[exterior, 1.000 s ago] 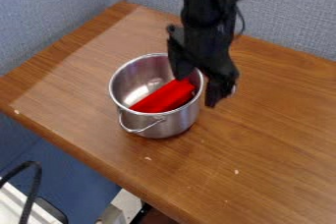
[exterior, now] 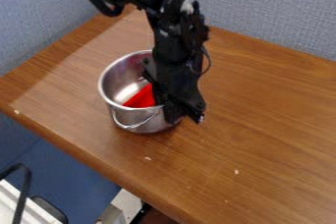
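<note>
A steel pot (exterior: 121, 75) with a wire handle stands on the wooden table (exterior: 250, 169), left of centre. A red object (exterior: 141, 97) lies inside it, mostly hidden behind the black gripper (exterior: 182, 107), which is down over the pot's right side. The fingertips are dark and overlap the pot, so what is between them is hidden.
The table is bare to the right and at the back left. Blue-grey walls (exterior: 276, 7) border the back. At the lower left, past the table's edge, are a white object (exterior: 14, 203) and a black cable.
The arm has come down and toward the front left onto the pot, covering much of the red object. The pot appears shifted slightly left.
</note>
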